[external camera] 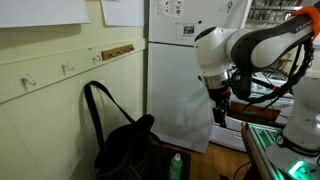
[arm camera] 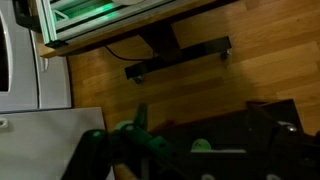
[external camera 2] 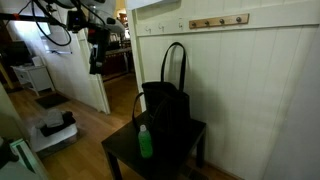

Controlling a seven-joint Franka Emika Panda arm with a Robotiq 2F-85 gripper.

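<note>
A green bottle [external camera 2: 145,143] stands upright on a low black table [external camera 2: 125,152]. Behind it on the same table is a black bag [external camera 2: 166,106] with tall handles, one loop standing up against the wall. My gripper [external camera: 220,112] hangs in the air, well above the table and to its right in exterior view 1. In exterior view 2 the gripper [external camera 2: 97,62] is at upper left, apart from both bottle and bag. Looking down in the wrist view, part of the green bottle shows between the dark fingers, far below. The fingers are open and hold nothing.
Wall hooks [external camera: 68,67] and a wooden peg rail [external camera 2: 219,20] run above the bag. A white fridge [external camera: 180,90] stands at the back. Bare wooden floor [arm camera: 200,95] and a dark metal foot [arm camera: 178,60] lie beside the table.
</note>
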